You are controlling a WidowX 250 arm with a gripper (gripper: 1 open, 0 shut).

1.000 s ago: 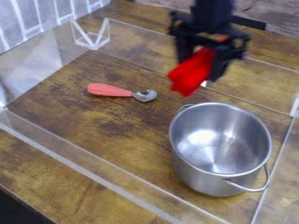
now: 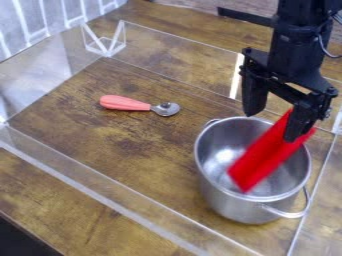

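A red oblong object (image 2: 270, 152) is dropping, tilted, into the steel pot (image 2: 230, 200), its lower end blurred. My black gripper (image 2: 277, 100) is just above the pot's back rim, over the red object's upper end, with its fingers open and spread to either side. A spoon with a coral handle (image 2: 126, 103) lies on the wooden table to the left.
Clear plastic walls (image 2: 94, 190) border the work area. The wooden table (image 2: 120, 145) is free in its middle, left of the pot. A white rack (image 2: 34, 20) stands at the back left.
My gripper came down and forward from the back to the pot with the red object, which is now falling into the pot with the fingers open above it.
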